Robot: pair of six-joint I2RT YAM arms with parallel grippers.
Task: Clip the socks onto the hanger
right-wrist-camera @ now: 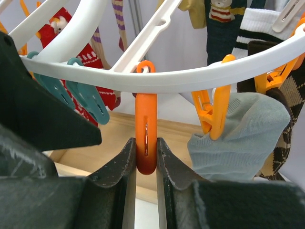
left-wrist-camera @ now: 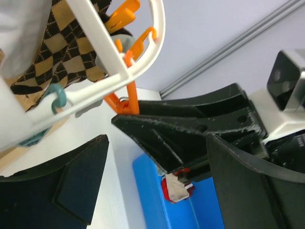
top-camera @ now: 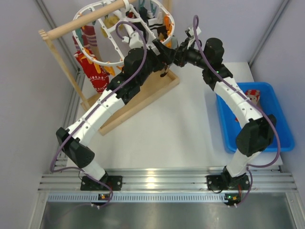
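Note:
The white round hanger (right-wrist-camera: pixel 190 81) hangs from the wooden frame (top-camera: pixel 71 28), with socks clipped round it. My right gripper is shut on an orange clip (right-wrist-camera: pixel 146 124) under the hanger's rim. My left gripper is open, facing that clip from the side, with nothing seen held between its fingers. Nearby hang a grey sock (right-wrist-camera: pixel 238 148) on an orange clip, a brown checked sock (left-wrist-camera: pixel 66 62), and a red sock (top-camera: pixel 97 76). Teal clips (right-wrist-camera: pixel 88 95) sit farther along the rim.
A wooden tray base (top-camera: pixel 138 109) lies under the hanger. The blue bin (top-camera: pixel 228 138) at the right holds a few socks (left-wrist-camera: pixel 176 188). The white table's front middle is clear.

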